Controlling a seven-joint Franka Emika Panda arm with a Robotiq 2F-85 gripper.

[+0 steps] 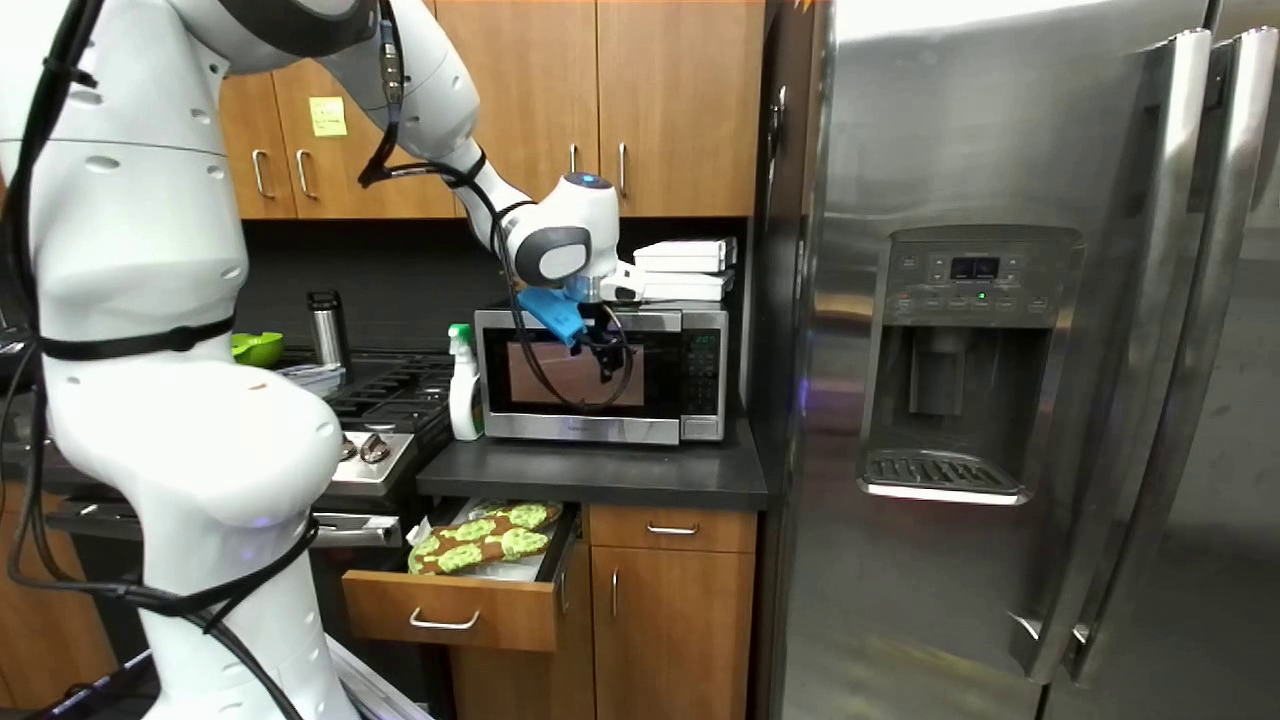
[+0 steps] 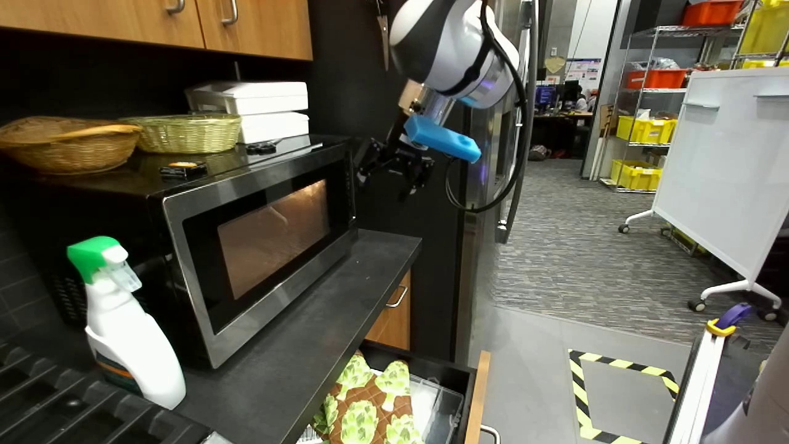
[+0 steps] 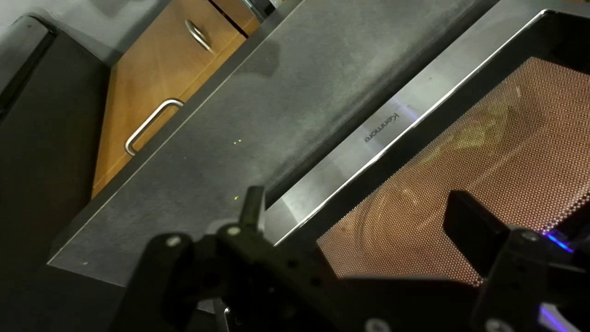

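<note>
My gripper (image 2: 386,177) hangs in front of the microwave's door, clear of the counter, with its fingers apart and nothing between them. In the wrist view its fingers, one of them the right-hand finger (image 3: 475,232), stand wide of each other. The steel microwave (image 1: 576,426) has its door closed and sits on the dark counter. Below the counter the wooden drawer (image 1: 450,618) is pulled out. A brown oven mitt or pad with green artichoke print (image 1: 480,542) lies inside it.
A white spray bottle (image 2: 133,340) with a green top stands left of the microwave. Wicker baskets (image 2: 188,134) and white boxes (image 2: 273,115) sit on the microwave. The fridge (image 1: 840,576) stands to the right. The counter strip (image 3: 221,149) before the microwave is bare.
</note>
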